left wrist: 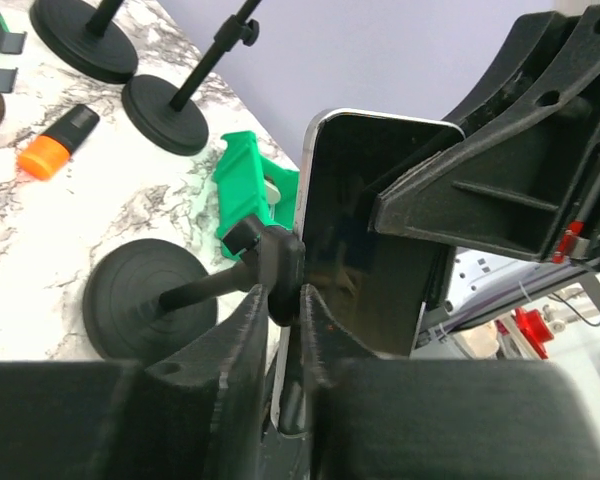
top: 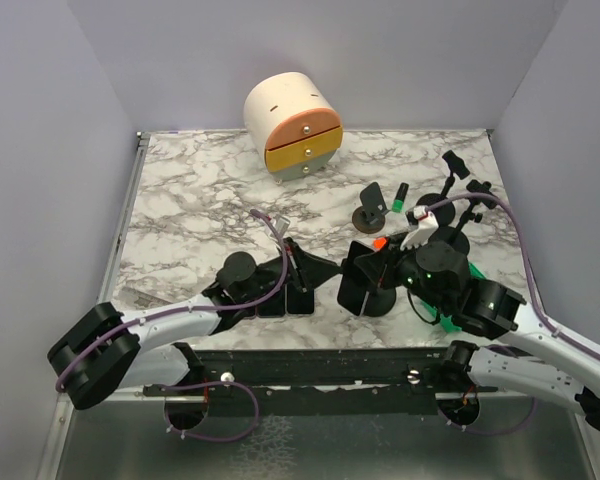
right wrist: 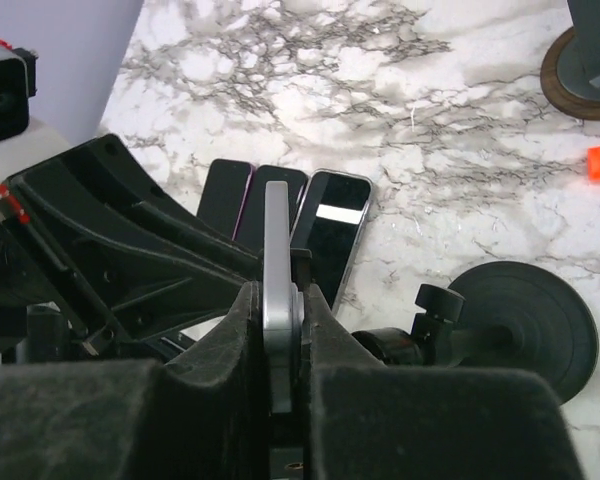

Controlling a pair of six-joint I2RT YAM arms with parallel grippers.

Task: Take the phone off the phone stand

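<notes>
A dark phone point(top: 352, 292) with a silver edge stands upright at a phone stand point(top: 379, 305). My right gripper point(top: 365, 265) is shut on the phone, seen edge-on between the fingers in the right wrist view. My left gripper point(top: 332, 270) is just left of the phone; in the left wrist view its fingertips are at the stand's black cradle, just beside the phone point(left wrist: 370, 280). Whether they grip it is unclear. The stand's round base point(left wrist: 145, 300) rests on the marble table.
More phones point(right wrist: 330, 230) lie left of the stand. Other stands point(left wrist: 165, 115), an orange-and-black object point(left wrist: 60, 145) and a green holder point(left wrist: 240, 185) are at right and behind. A drawer box point(top: 290, 120) stands at the back.
</notes>
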